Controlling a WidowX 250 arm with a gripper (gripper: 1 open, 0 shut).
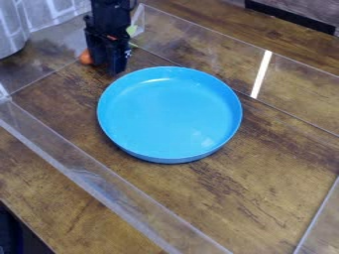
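Observation:
My black gripper (103, 55) is low at the upper left of the camera view, behind the blue plate. It is over a small orange object (85, 57), which is mostly hidden by it; whether the fingers hold it is unclear. The round blue plate (169, 114) lies empty on the wooden surface.
Clear plastic walls (79, 171) border the wooden surface (225, 208). A whitish translucent object (11, 25) stands at the top left. The wood right of and in front of the plate is clear.

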